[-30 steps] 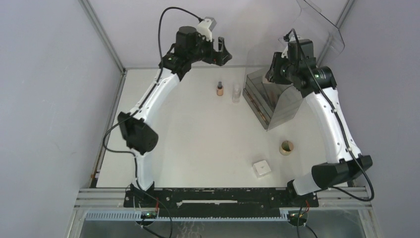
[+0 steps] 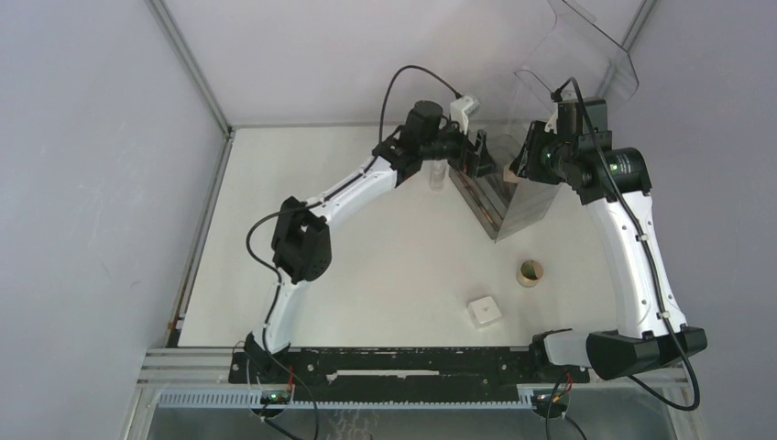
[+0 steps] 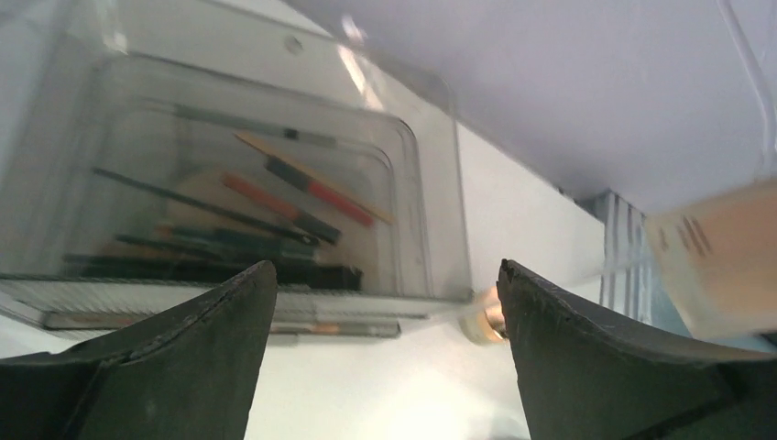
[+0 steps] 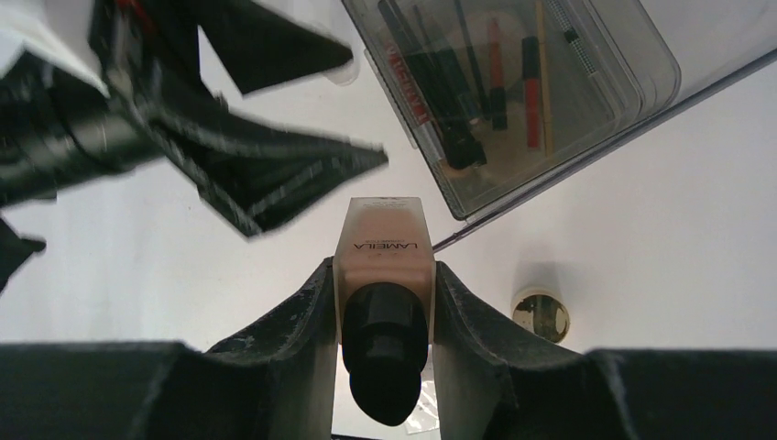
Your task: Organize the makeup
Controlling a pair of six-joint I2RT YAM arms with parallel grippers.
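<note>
A clear makeup organizer (image 2: 519, 209) stands at the back right, holding brushes and pencils (image 4: 531, 92). My right gripper (image 2: 516, 167) is shut on a pink LAMEILA bottle with a black cap (image 4: 383, 238), held over the organizer's near right side. My left gripper (image 2: 486, 156) is open beside it over the organizer, nothing between its fingers; in the left wrist view its fingers frame the organizer's tray. A clear bottle (image 2: 437, 176) stands left of the organizer, partly under the left arm.
A small round tan jar (image 2: 529, 273) and a white square item (image 2: 485, 310) lie to the front right of the table. The left and middle table is clear. The two grippers are close together.
My left gripper has moved right and down toward the organizer and my right gripper, now covering the small bottle. My right gripper, holding the bottle, has shifted slightly right and down.
</note>
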